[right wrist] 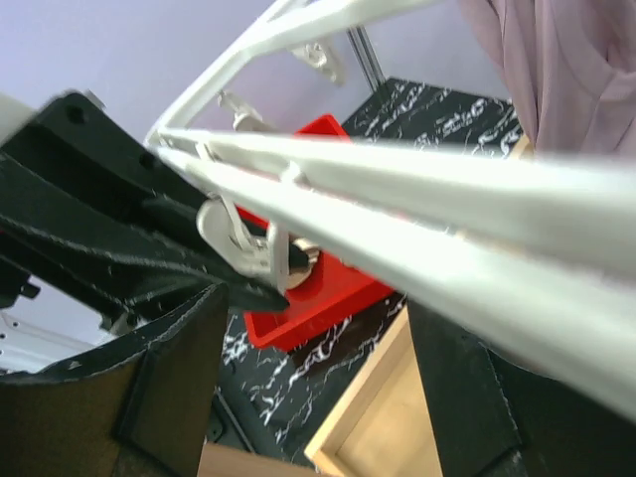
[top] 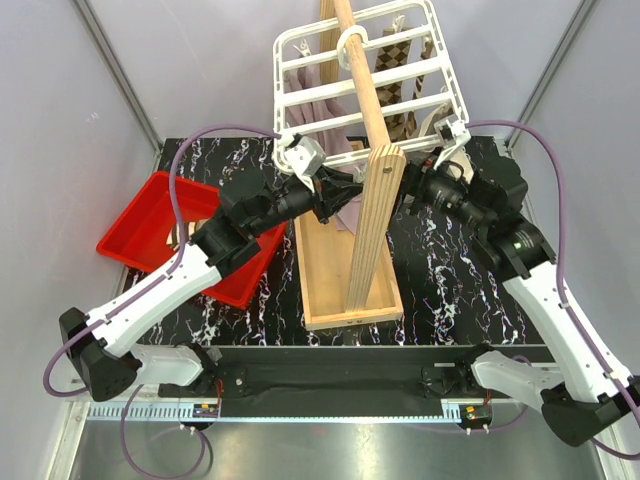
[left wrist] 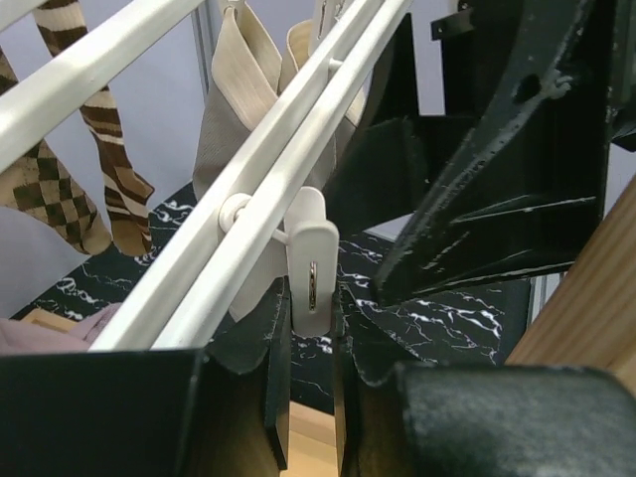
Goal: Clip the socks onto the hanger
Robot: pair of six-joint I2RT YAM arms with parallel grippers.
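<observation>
The white hanger (top: 367,95) hangs from a wooden bar, with mauve, checked and pale socks clipped in it. My left gripper (top: 324,190) is shut on a white clip (left wrist: 312,273) at the hanger's near rail. My right gripper (top: 413,180) stands part open close beside the hanger's near right side, its fingertips both below the rail in the right wrist view. A checked sock (left wrist: 55,199) and a striped sock (left wrist: 127,219) hang behind the rail in the left wrist view.
The wooden post (top: 370,240) stands between the grippers on a wooden tray base (top: 355,318). A red bin (top: 140,230) holding socks sits at left. Bare marble shows at the right front.
</observation>
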